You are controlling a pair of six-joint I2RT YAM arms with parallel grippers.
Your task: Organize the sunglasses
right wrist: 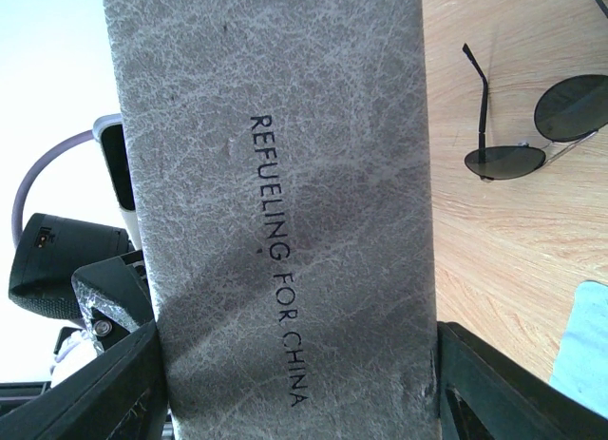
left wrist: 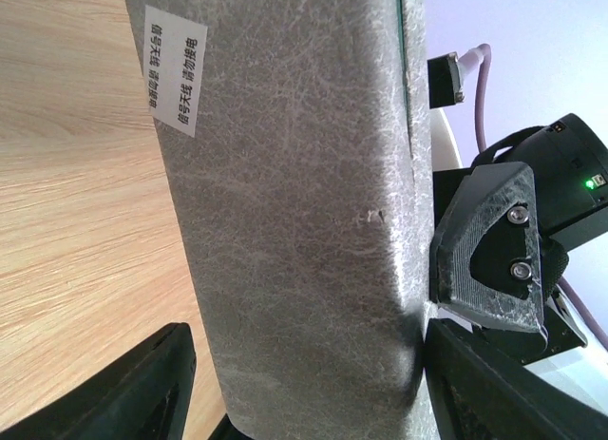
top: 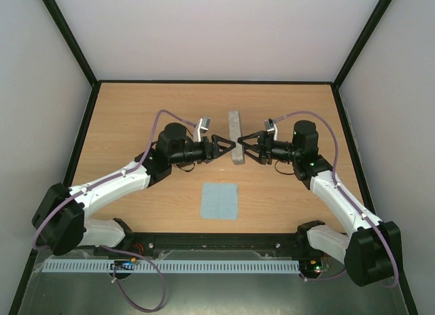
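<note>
A long grey glasses case (top: pixel 235 128) stands raised between both arms near the table's centre. My right gripper (top: pixel 239 143) is shut on it, one finger (right wrist: pixel 465 378) pressed to each side of the face lettered "REFUELING FOR CHINA". From the other side my left gripper (top: pixel 233 145) reaches the case, its fingers open around it. In the left wrist view its right finger (left wrist: pixel 465 373) meets the case's edge, while a slim gap shows beside the left finger (left wrist: pixel 171 369). Dark sunglasses (right wrist: pixel 508 162) lie unfolded on the table in the right wrist view; the top view does not show them clearly.
A light blue cloth (top: pixel 219 201) lies flat on the wooden table (top: pixel 285 199) in front of the case. Walls enclose the back and sides. Bare wood lies behind both arms, and a black rail runs along the table's front edge.
</note>
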